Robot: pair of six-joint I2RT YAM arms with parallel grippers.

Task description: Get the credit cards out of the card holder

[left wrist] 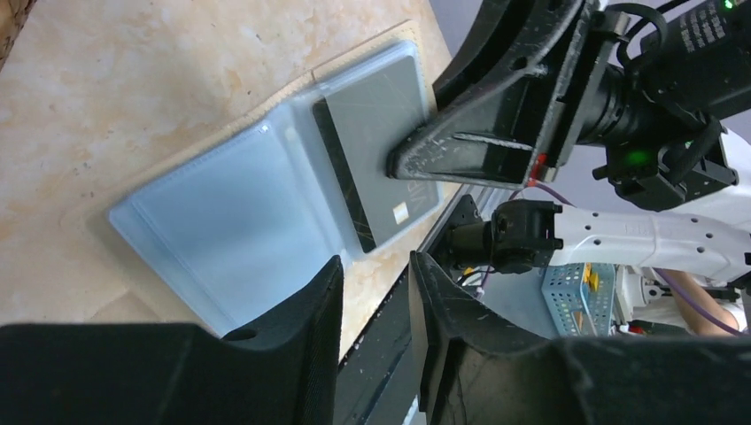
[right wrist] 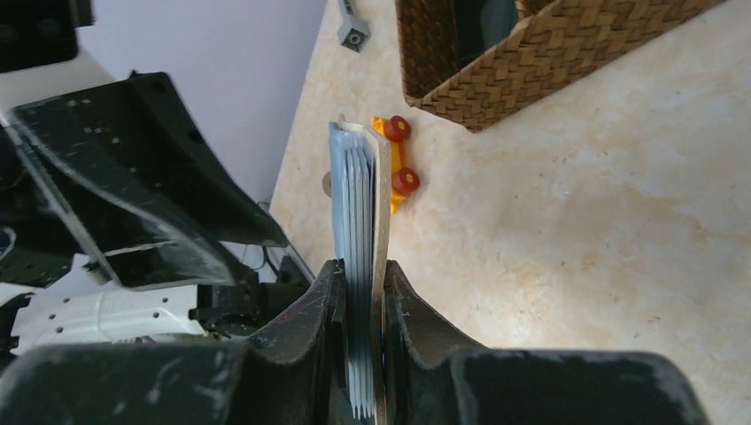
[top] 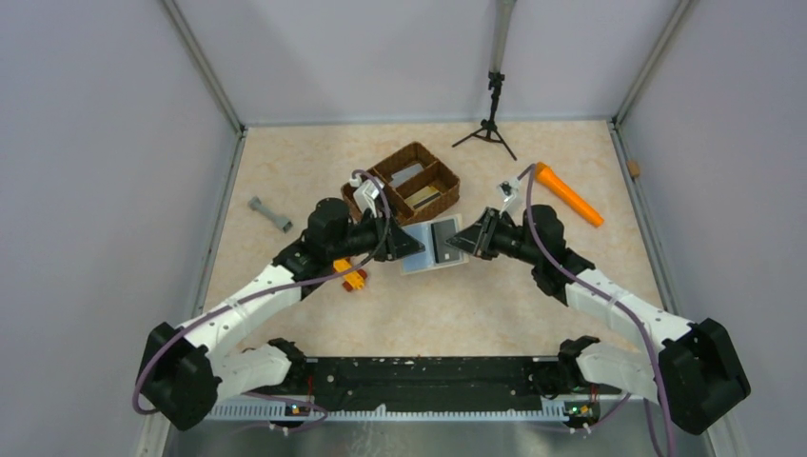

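My right gripper point(top: 459, 245) is shut on one end of the card holder point(left wrist: 235, 226), raised over the table. Clear blue pockets open out on a pale backing; a dark grey card point(left wrist: 383, 133) lies in the pocket at the right gripper's end. Edge-on in the right wrist view, the holder point(right wrist: 359, 195) shows several stacked layers between the right fingers. My left gripper is part open, a gap between its fingertips and nothing held. From above it overlaps the holder's left end; in the right wrist view it stands off to one side, apart from it.
Behind the arms stands a divided wicker basket point(right wrist: 540, 66) with flat items inside. An orange toy point(top: 350, 276) with red wheels lies below the left arm. A grey tool point(top: 271, 215) is far left, an orange tube point(top: 571, 197) far right. The front table is clear.
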